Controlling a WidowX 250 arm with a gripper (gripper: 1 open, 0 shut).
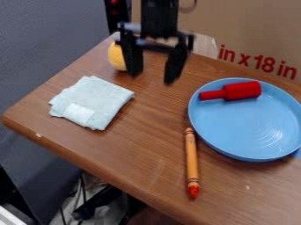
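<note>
The black gripper (pixel 153 66) hangs over the back middle of the wooden table, open, with its two fingers apart and nothing seen between them. A folded pale cloth (pixel 91 104) lies on the left. An orange crayon (pixel 191 163) lies lengthwise at the front right. A blue plate (pixel 247 127) holds a red cylindrical object (pixel 241 90) near its back rim. A yellow round object (pixel 116 55) sits at the back, partly behind the gripper.
A cardboard box (pixel 259 44) stands behind the table. The table's middle (pixel 147 149) is clear. The left edge drops to a grey surface and dark clutter below.
</note>
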